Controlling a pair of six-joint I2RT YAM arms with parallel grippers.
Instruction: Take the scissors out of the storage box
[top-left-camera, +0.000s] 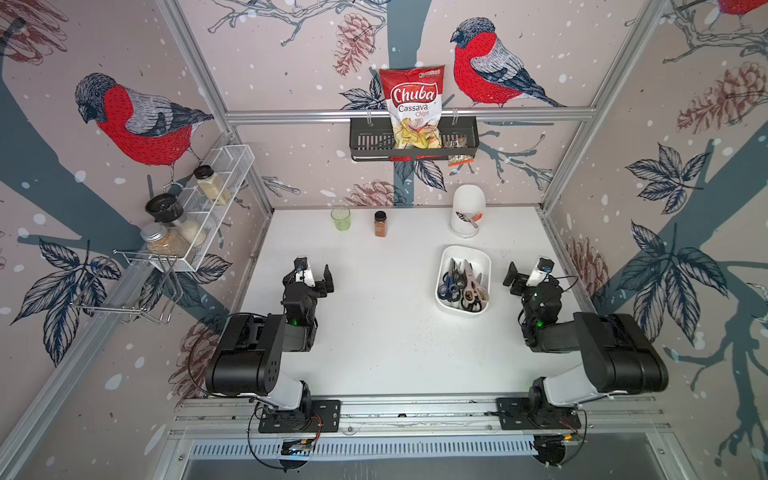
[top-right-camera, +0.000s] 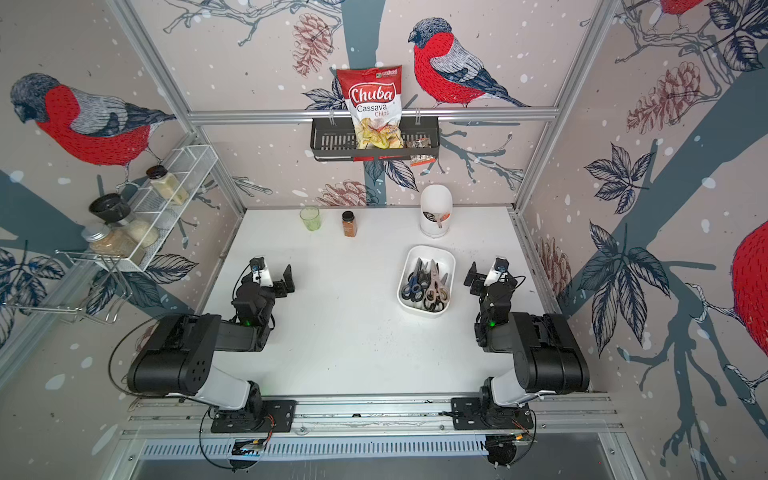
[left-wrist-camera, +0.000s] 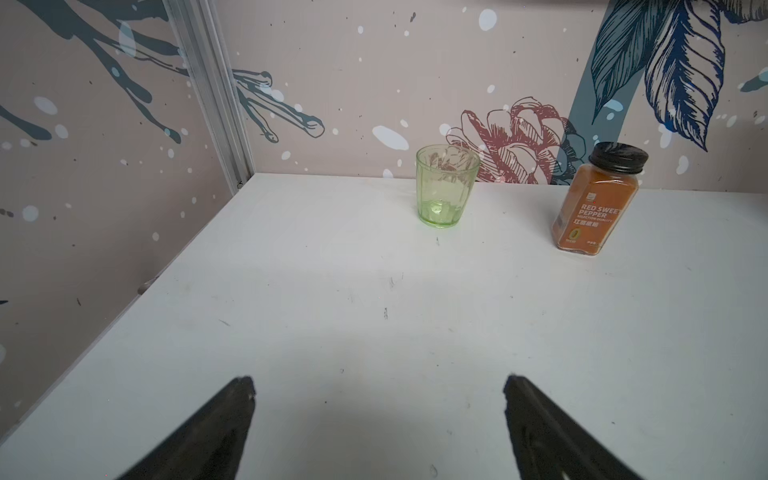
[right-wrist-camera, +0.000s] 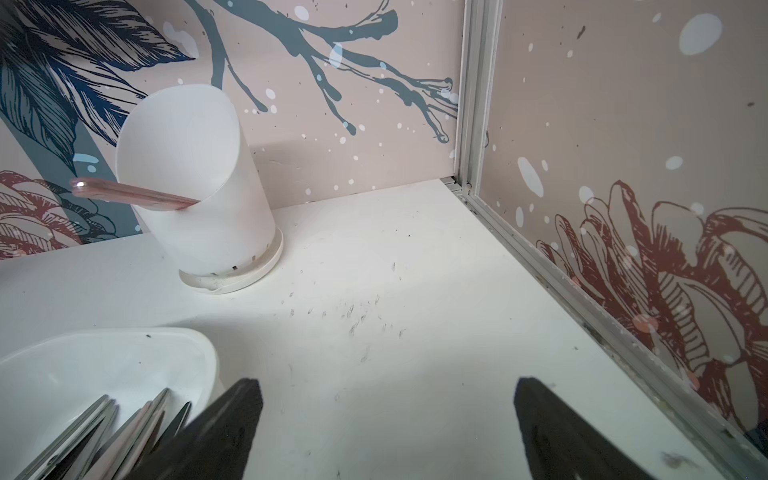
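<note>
Several pairs of scissors (top-left-camera: 464, 286) lie in the white storage box (top-left-camera: 441, 255), their dark, blue and pinkish handles toward the front and blades toward the back. In the right wrist view only some blades (right-wrist-camera: 120, 436) and the far part of the box (right-wrist-camera: 180, 342) show at the lower left. Just right of the box, my right gripper (top-left-camera: 526, 270) stands open and empty, its fingers wide apart. Across the table on the left, my left gripper (top-left-camera: 313, 276) is open too, with bare tabletop between its fingers.
A white holder (top-left-camera: 467, 209) with a pinkish handle sticking out stands behind the box. Toward the back left are a green glass (top-left-camera: 341, 218) and a spice jar (top-left-camera: 380, 224). The table's middle (top-left-camera: 376, 312) is clear. A wire rack (top-left-camera: 209, 216) hangs on the left.
</note>
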